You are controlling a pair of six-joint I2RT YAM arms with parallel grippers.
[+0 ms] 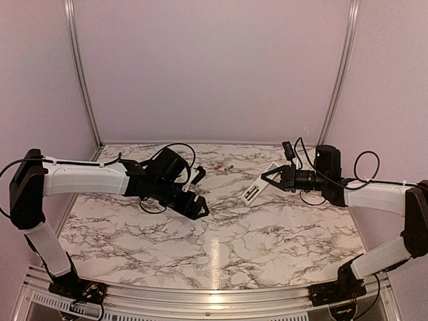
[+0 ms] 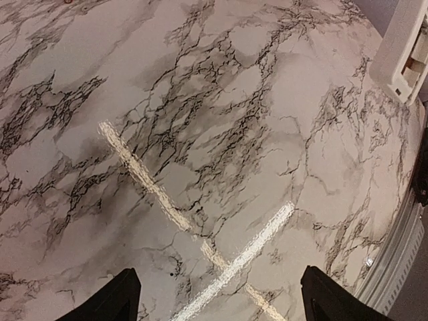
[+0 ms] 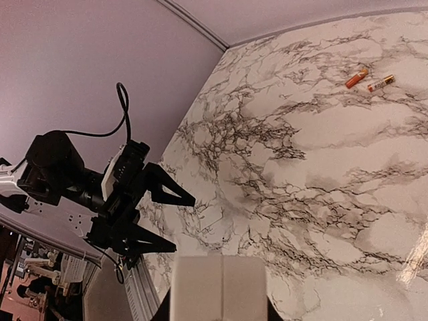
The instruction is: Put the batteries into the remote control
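Observation:
My right gripper (image 1: pixel 273 177) is shut on a white remote control (image 1: pixel 255 189), held tilted above the table at the right of centre, its battery compartment facing up; the remote also shows at the top right of the left wrist view (image 2: pixel 394 60) and at the bottom of the right wrist view (image 3: pixel 217 287). My left gripper stands open over bare marble, left of the remote, with nothing between its fingers. Two batteries, an orange one (image 3: pixel 356 77) and a gold-orange one (image 3: pixel 380 83), lie on the table at the back centre.
The marble table (image 1: pixel 221 254) is otherwise clear, including its front half. Side and back walls enclose it, and a metal rail (image 1: pixel 214 295) runs along the front edge. Black cables loop over both arms.

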